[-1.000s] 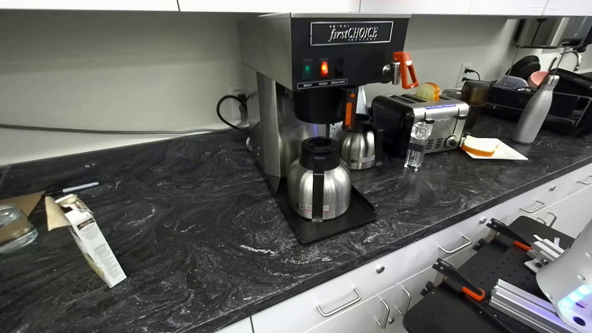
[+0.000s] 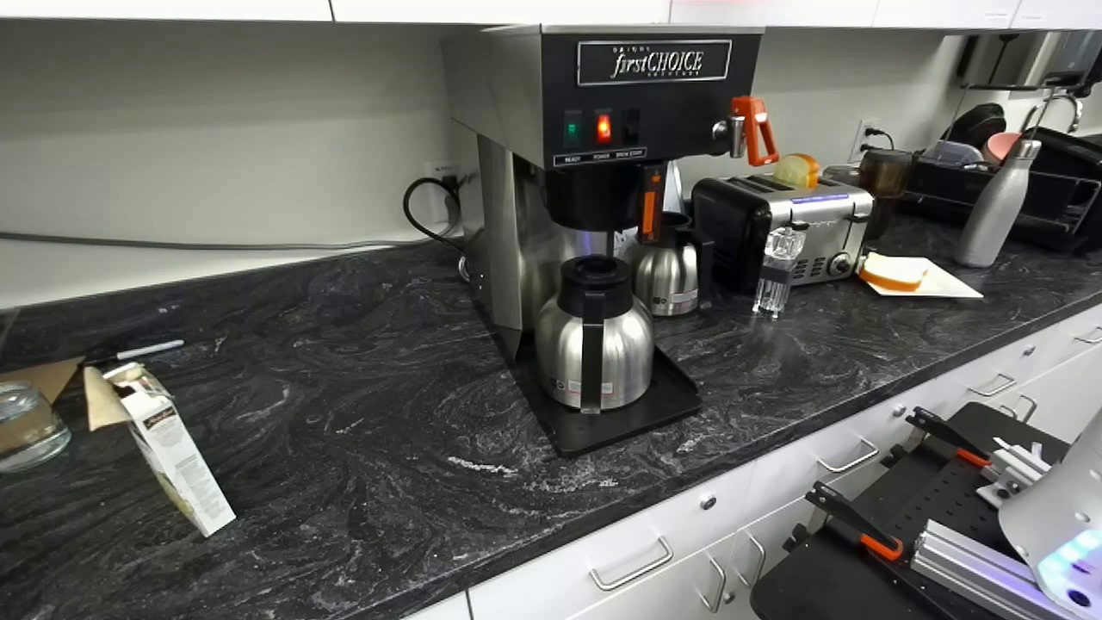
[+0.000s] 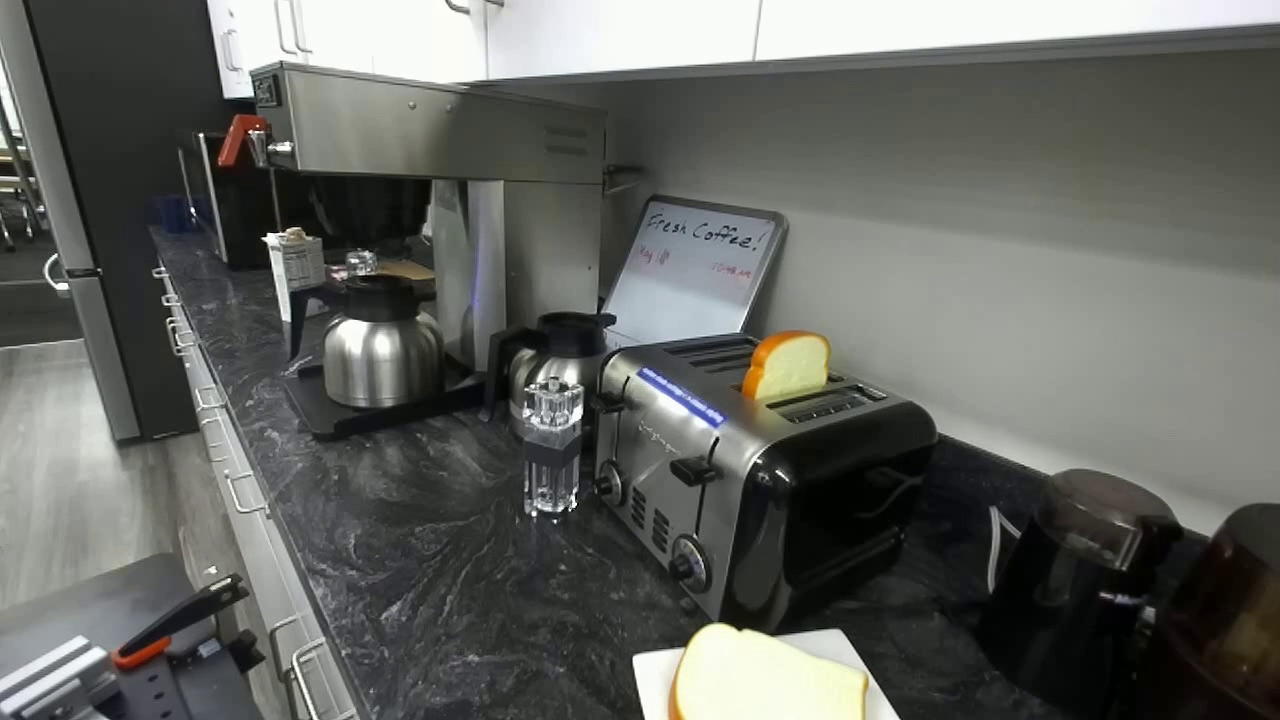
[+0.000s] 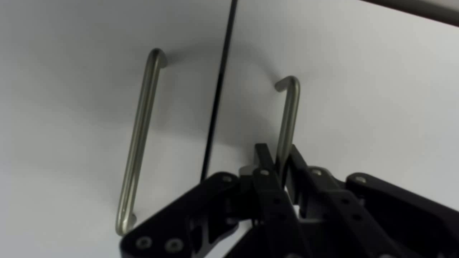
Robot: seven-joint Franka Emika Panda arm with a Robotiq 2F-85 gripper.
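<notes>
In the wrist view, my gripper is shut on the right-hand metal handle [image 4: 290,109] of a pair of white doors. One finger lies on each side of the bar, near its lower visible part; the handle's bottom end is hidden behind the fingers. The left-hand handle [image 4: 141,129] is free, across the dark seam [image 4: 218,86] between the doors. Both doors look closed. Neither exterior view shows the gripper; only the white arm base [image 2: 1069,527] shows at the right edge of exterior view 1.
On the dark counter [image 2: 351,413] stand a coffee maker [image 2: 496,93] with a steel carafe [image 2: 563,346], a toaster [image 3: 828,504] with bread in it, a clear grinder [image 3: 553,450] and a plate [image 2: 956,284] with bread. A white carton [image 2: 181,460] stands upright at left.
</notes>
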